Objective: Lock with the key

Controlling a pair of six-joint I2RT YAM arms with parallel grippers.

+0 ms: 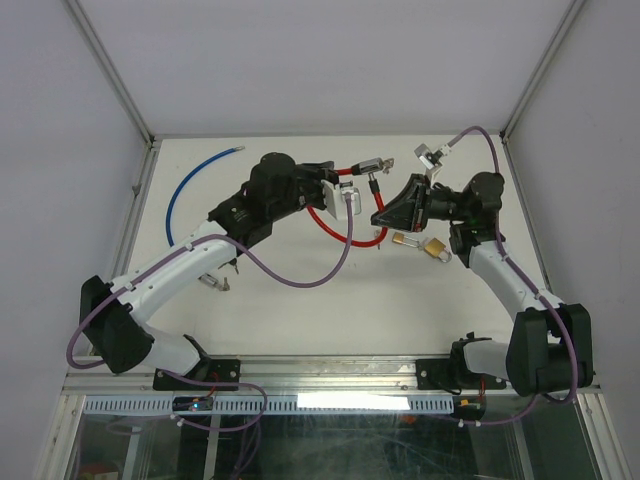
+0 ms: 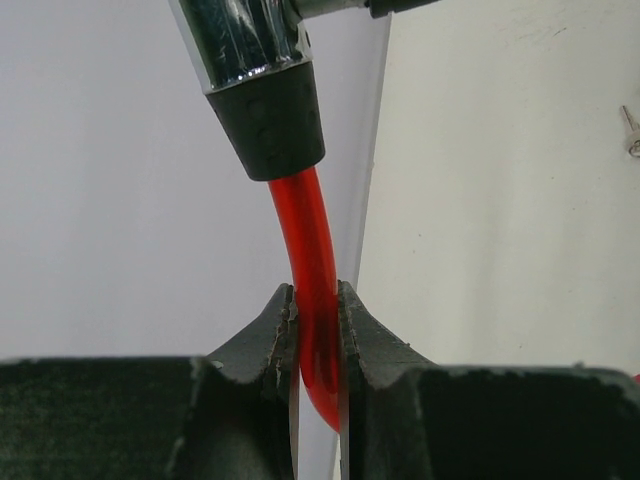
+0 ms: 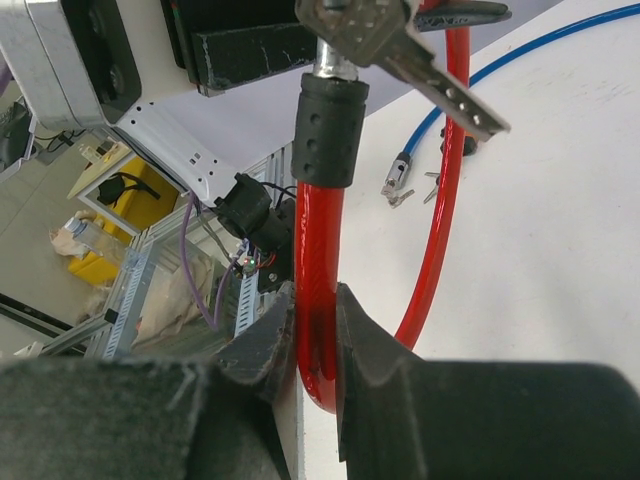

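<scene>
A red cable lock hangs between my two grippers above the table. Its silver lock body (image 1: pixel 372 166) has keys (image 1: pixel 390 161) at the right end. Close behind that body's black collar (image 2: pixel 268 120), my left gripper is shut on the red cable. My right gripper is shut on the cable's other end, below a second black collar (image 3: pixel 328 135). The metal tip (image 3: pixel 335 66) of that end points up to the lock body; I cannot tell how deep it sits. A toothed key (image 3: pixel 440 80) partly hides this joint in the right wrist view.
A blue cable (image 1: pixel 172 200) curves along the left of the table, with its lock (image 1: pixel 213 282) near my left arm. A brass padlock (image 1: pixel 436 248) and another small lock (image 1: pixel 407 240) lie below the right arm. The table's front middle is clear.
</scene>
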